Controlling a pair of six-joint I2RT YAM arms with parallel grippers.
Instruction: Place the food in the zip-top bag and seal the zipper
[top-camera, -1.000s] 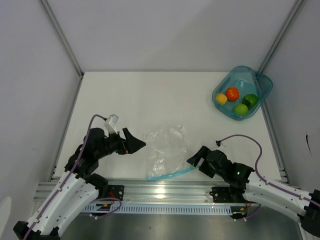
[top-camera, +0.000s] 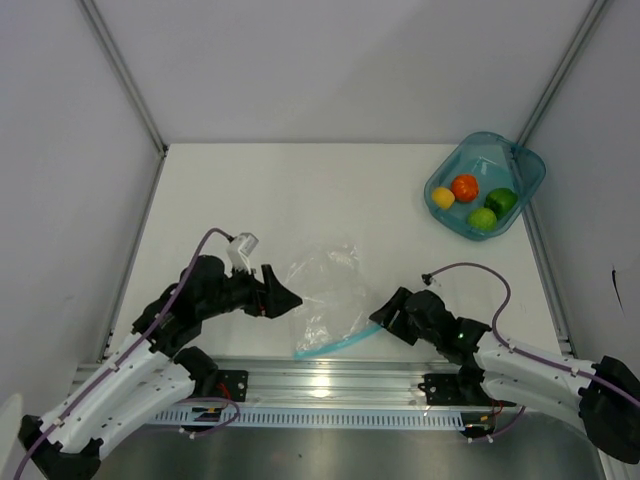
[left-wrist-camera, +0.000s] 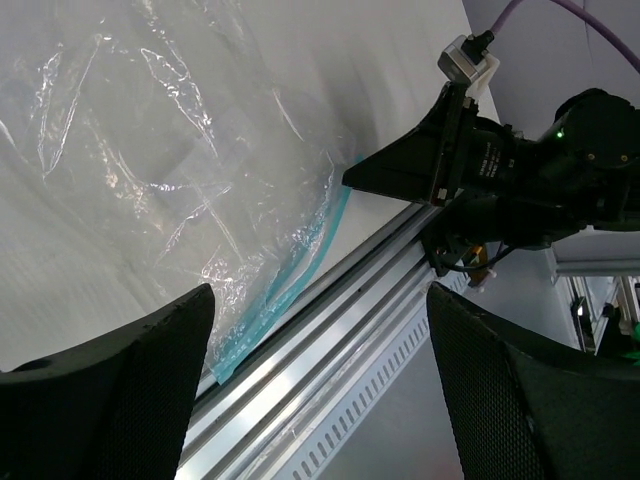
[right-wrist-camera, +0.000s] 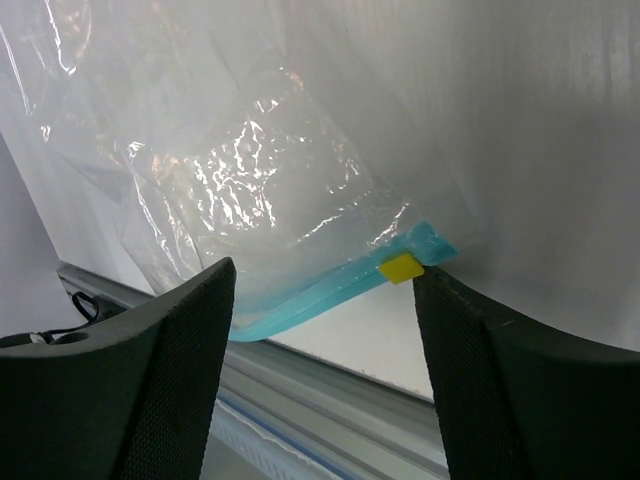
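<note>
A clear zip top bag (top-camera: 328, 290) lies flat on the table, its blue zipper strip (top-camera: 335, 346) along the front edge; no food shows inside it. In the right wrist view the yellow slider (right-wrist-camera: 401, 268) sits near the strip's right end, close to the right-hand finger (right-wrist-camera: 470, 345). My right gripper is part open, the strip crossing the view between its fingers; whether it touches is unclear. Above the bag's left side stands my left gripper (top-camera: 284, 286), open, nothing between its fingers. Food sits in a blue basket (top-camera: 437, 180): a red-orange item (top-camera: 465, 187), yellow (top-camera: 443, 197), green (top-camera: 501, 201) and light-green (top-camera: 482, 219) ones.
A metal rail (top-camera: 318, 372) runs along the table's front edge, just beside the zipper strip. The basket stands at the back right against the side wall. The table's back and middle (top-camera: 300, 195) are otherwise bare.
My left gripper has shifted right, toward the bag. My right gripper has moved slightly left and its fingers look closer together. The bag's right side has shifted a little left.
</note>
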